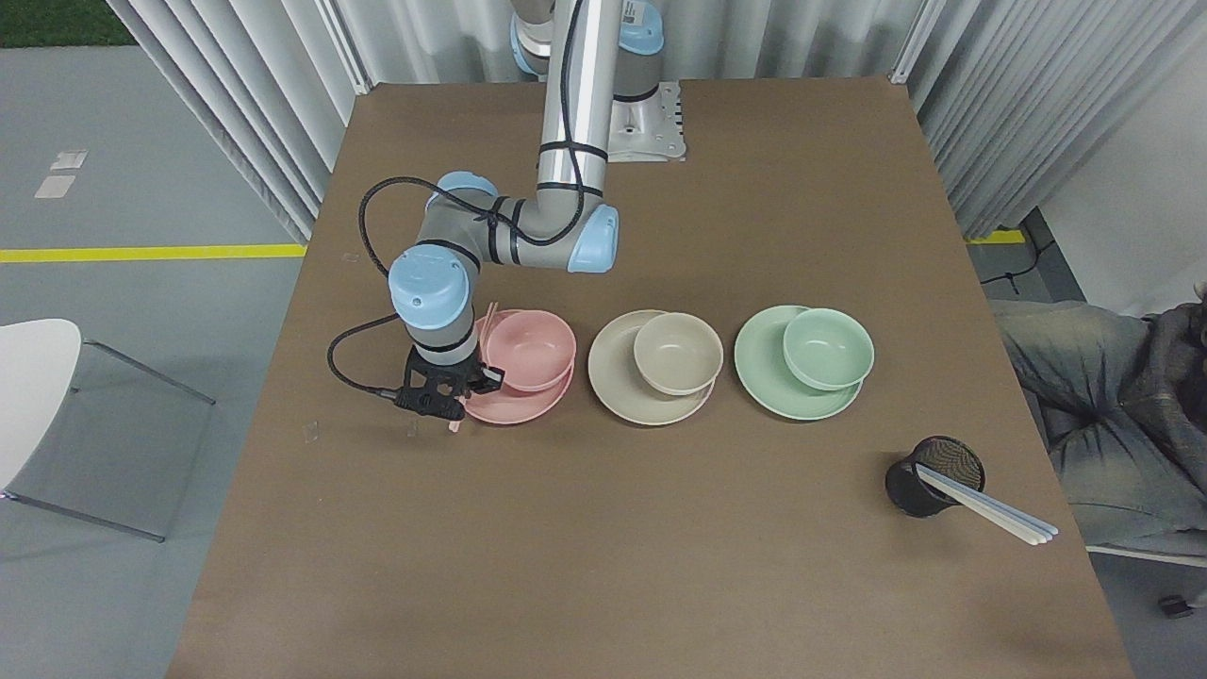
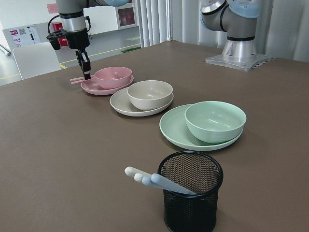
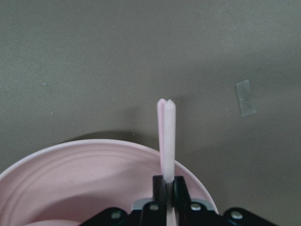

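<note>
My gripper [image 2: 86, 76] is low at the pink plate [image 1: 520, 406] on the left of the row, beside the pink bowl [image 1: 529, 350]. In the wrist view, two pale pink chopsticks [image 3: 169, 136] stand out from between its black fingers, which are shut on them, over the pink plate's rim. In the left view the chopsticks lie along the plate's far side. The gripper's tips are partly hidden from the front by the arm.
A cream bowl on a cream plate [image 1: 614, 387] and a green bowl on a green plate [image 1: 760, 368] continue the row rightward. A black mesh cup [image 1: 911, 492] with white-blue sticks stands front right. The near table [image 1: 588, 554] is otherwise clear. A person sits at the right.
</note>
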